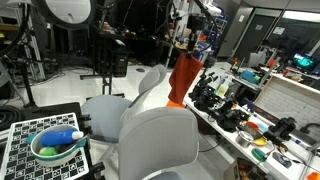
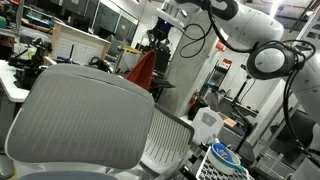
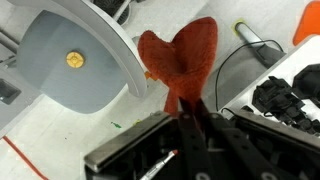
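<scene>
A dark red cloth (image 1: 184, 77) hangs down from my gripper (image 1: 190, 50), which is shut on its upper end. The cloth (image 2: 142, 72) dangles in the air behind the chair backs in exterior view 2. Seen from the wrist, the cloth (image 3: 184, 62) spreads out below my fingers (image 3: 206, 112), beside the curved edge of a white chair. Its lower end shows no clear contact with the chair.
Several white chairs stand close by, one large chair back (image 1: 158, 145) in front. A bowl (image 1: 58, 148) with a blue item rests on a perforated stand at left. The workbench (image 1: 285, 160) at right is cluttered with tools.
</scene>
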